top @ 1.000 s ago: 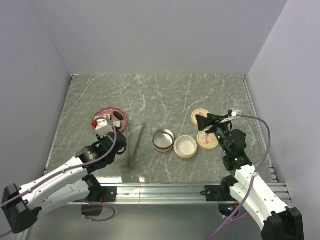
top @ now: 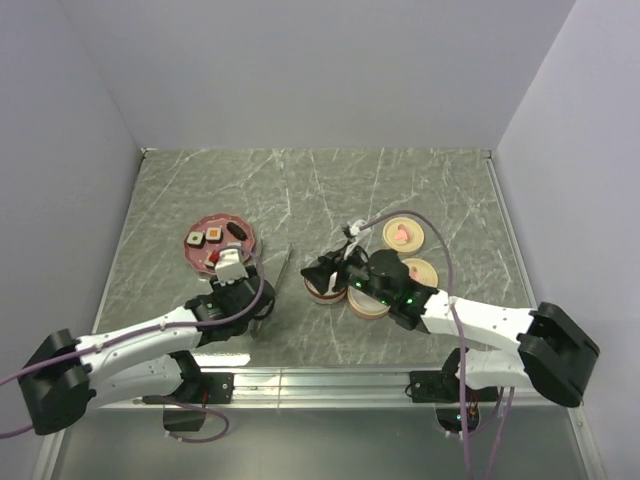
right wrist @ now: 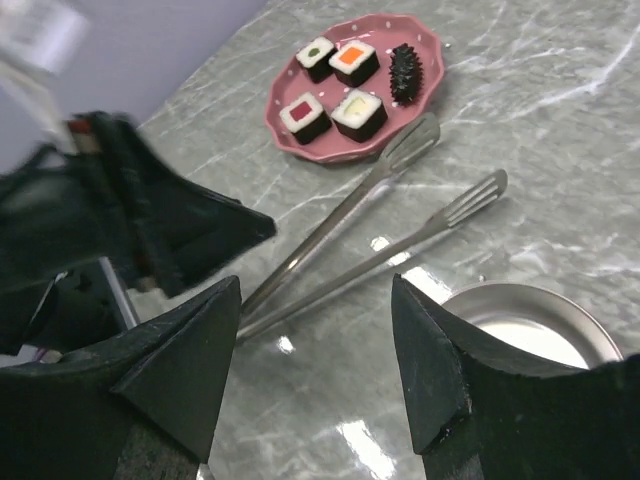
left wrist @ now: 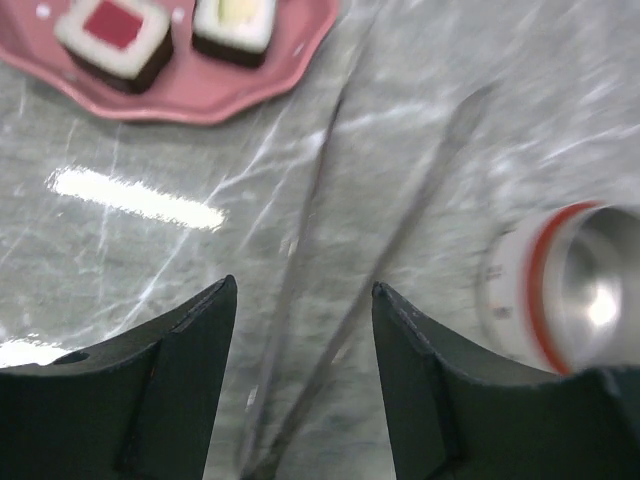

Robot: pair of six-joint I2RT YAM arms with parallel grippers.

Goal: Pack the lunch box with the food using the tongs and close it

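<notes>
My left gripper is part open, empty, above a pair of metal tongs (right wrist: 350,210) beside the pink plate (right wrist: 340,150) of sushi (right wrist: 358,115). My right gripper is open, over the middle near the steel bowl, which shows at the right of the left wrist view as a steel container with a red-brown band (left wrist: 520,280). In the top view it partly hides that bowl and a cream bowl (top: 365,308).
Two cream dishes (top: 403,227) with pink items stand at the right. The back of the marble table (top: 320,180) is clear.
My right arm has swung left from the cream dishes to over the steel bowl. My left gripper has moved slightly right and toward the front from the plate.
</notes>
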